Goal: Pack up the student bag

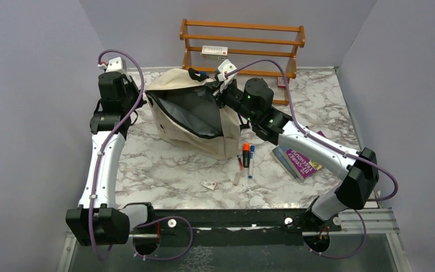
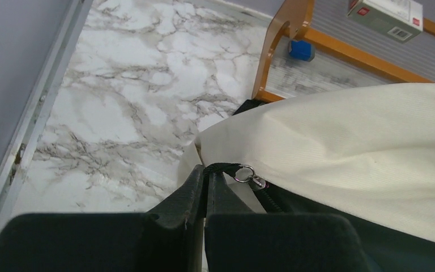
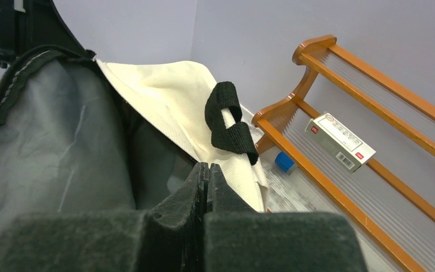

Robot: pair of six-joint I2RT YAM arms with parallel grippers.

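Note:
The cream canvas bag (image 1: 170, 136) lies at the middle back, its zippered mouth spread open on a grey lining (image 3: 62, 147). In the left wrist view my left gripper is shut on the black zipper pull cord (image 2: 226, 168) at the bag's left end. My right gripper is shut at the bag's right side, beside the cream flap with a black strap (image 3: 232, 141); what it pinches is hidden. Markers (image 1: 246, 156), an eraser (image 1: 208, 185) and books (image 1: 300, 164) lie in front and to the right of the bag.
A wooden rack (image 1: 243, 25) stands at the back, holding a boxed item (image 1: 214, 51) and a small blue object (image 2: 300, 50). The marble table's front middle is mostly clear. Walls close in on both sides.

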